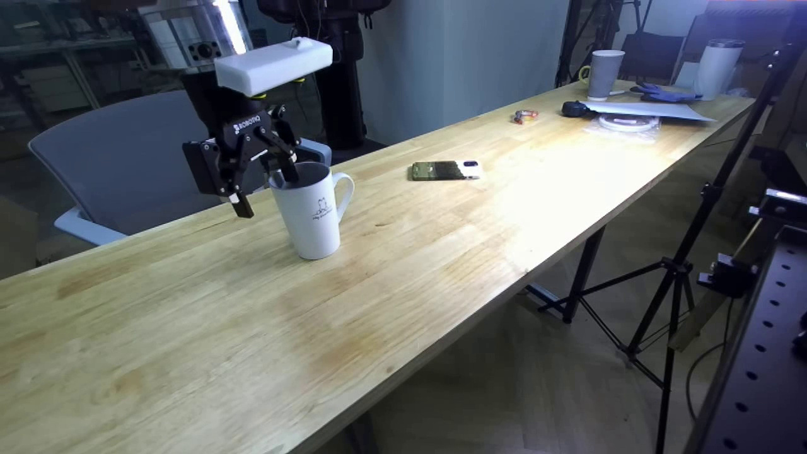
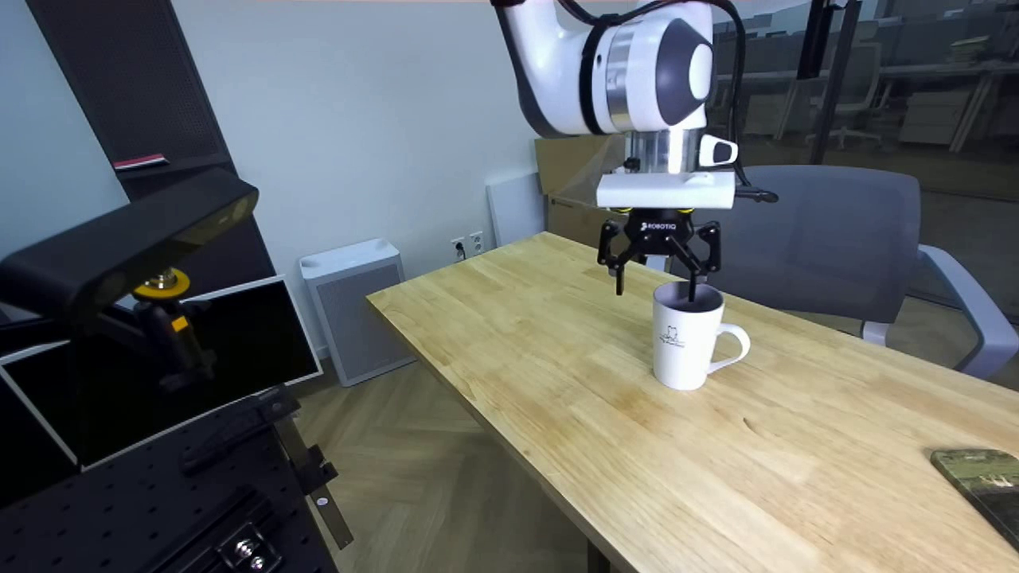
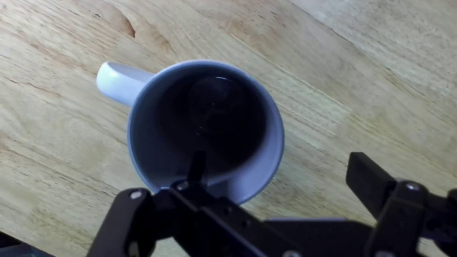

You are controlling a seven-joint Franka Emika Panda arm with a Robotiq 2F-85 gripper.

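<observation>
A tall white mug [image 1: 307,222] with a small printed drawing and a grey inside stands upright on the wooden table. Its handle [image 3: 121,81] points to the upper left in the wrist view and to the right in exterior view 2. My gripper [image 2: 655,293] is open, its fingers wide apart. One finger [image 3: 196,167] reaches down over the rim into the mug's mouth, while the other finger [image 3: 364,182] hangs outside, clear of the wall. Whether the inner finger touches the wall I cannot tell. Nothing is gripped.
A phone [image 1: 446,170] lies flat to the right of the mug. Farther along the table are a grey cup [image 1: 605,75], a white tumbler [image 1: 719,69] and a small red item [image 1: 526,116]. An office chair [image 2: 821,239] stands behind the table. Bare wood surrounds the mug.
</observation>
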